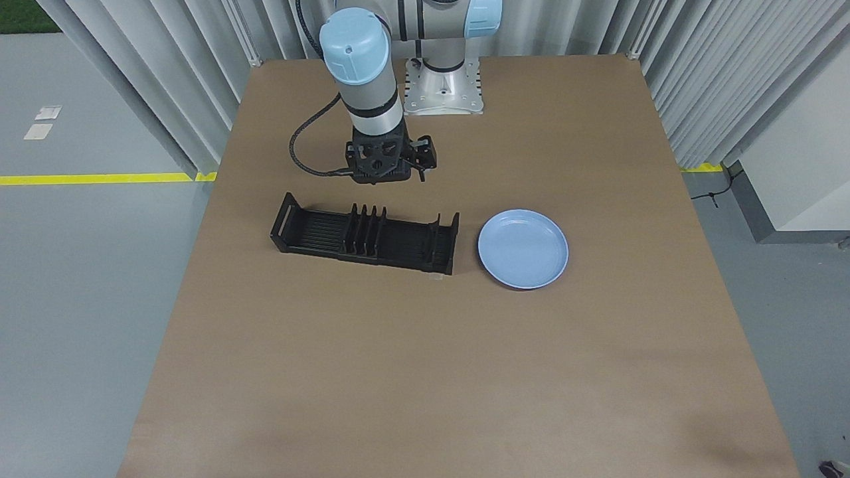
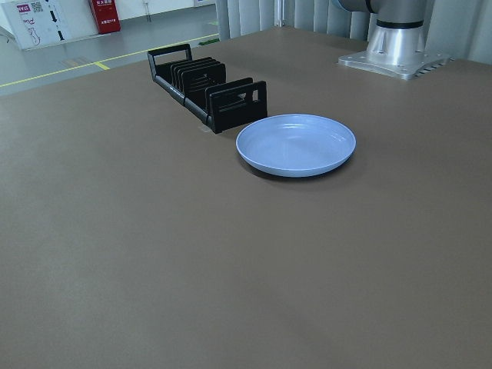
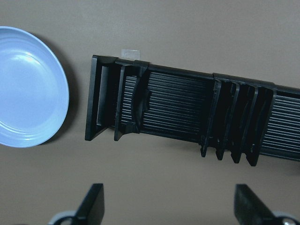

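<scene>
A black slotted rack lies lengthwise on the table, with several upright dividers and no plate in it, as also seen from the side in the left camera view. A light blue plate lies flat just beside the rack's end, apart from it. My gripper hangs above the table behind the rack, toward the arm's base. In the wrist view its two fingers are wide apart at the bottom edge, with nothing between them; the rack and plate are in front of them.
The arm's base plate is fixed at the back of the brown table, with a cable looping beside the arm. The table's front and sides are clear. Pale curtains stand behind.
</scene>
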